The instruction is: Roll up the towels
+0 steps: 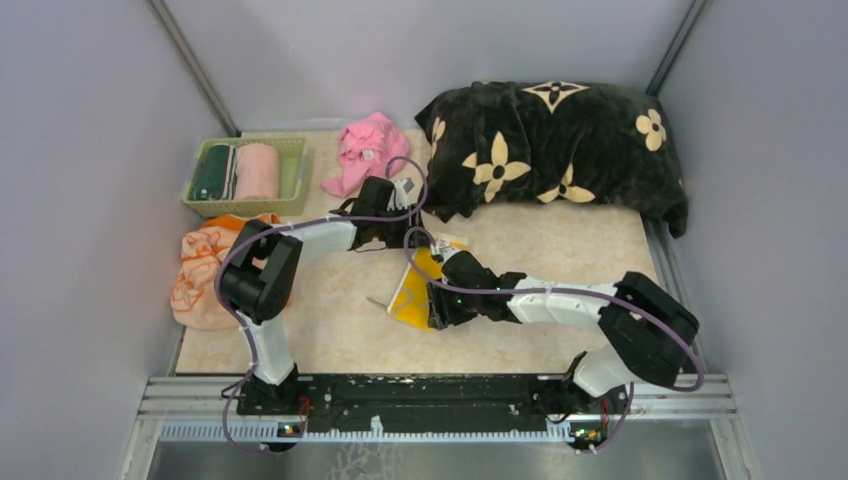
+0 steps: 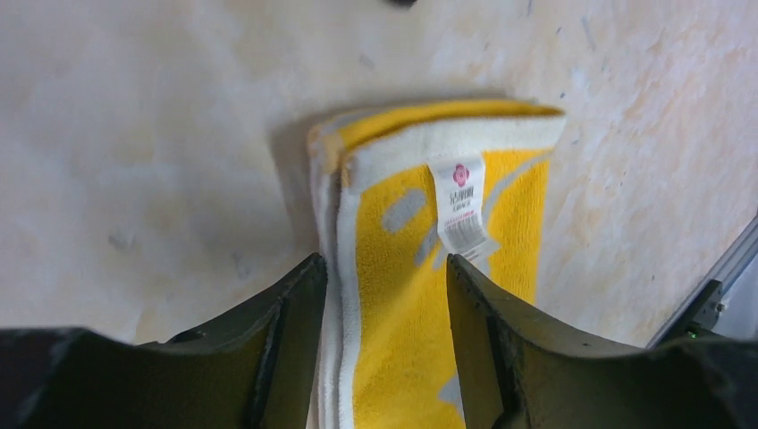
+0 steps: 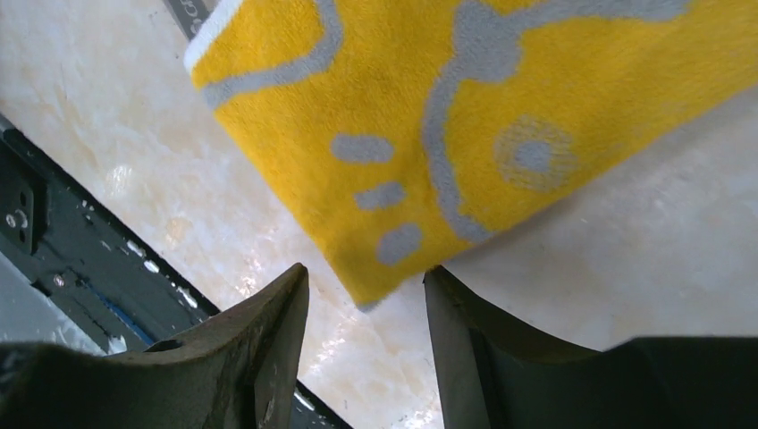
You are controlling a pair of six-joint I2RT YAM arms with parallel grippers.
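Note:
A folded yellow towel [image 1: 413,296] with grey pattern and white edging lies flat near the middle of the table, partly covered by both arms in the top view. Over its far end my left gripper is open; its fingers straddle the white folded edge and part of the yellow face, and a white label [image 2: 459,197] shows just beyond. My right gripper stands open at the towel's near corner, whose tip shows between the fingers. No grip on the cloth is visible in either wrist view.
A green basket [image 1: 293,180] at the back left holds rolled green and pink towels. Beside it lie a crumpled pink towel [image 1: 372,150] and an orange towel [image 1: 205,280]. A large dark flowered blanket [image 1: 600,140] fills the back right. Front right table is clear.

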